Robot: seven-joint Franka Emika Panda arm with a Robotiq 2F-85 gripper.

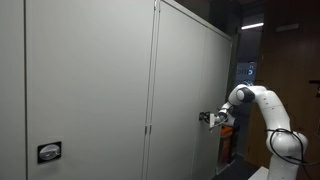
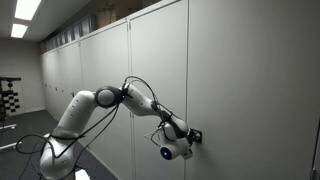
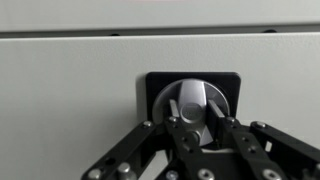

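A silver turn handle (image 3: 193, 92) with a raised grip bar is set in a square black plate (image 3: 154, 88) on a pale grey cabinet door (image 3: 75, 100). My gripper is at this handle in the wrist view, its two fingers on either side of the bar and shut on it. Exterior view 2 has the gripper (image 2: 188, 138) up against the door, where the arm partly covers the black plate (image 2: 196, 135). The door looks closed, its face flush with its neighbours.
Another handle (image 1: 49, 152) sits on the nearer cabinet door (image 1: 85, 80) in exterior view 1. A narrow seam (image 3: 60, 36) crosses above the gripped handle in the wrist view. Tall cabinet fronts stretch along the wall beside the arm (image 2: 85, 115).
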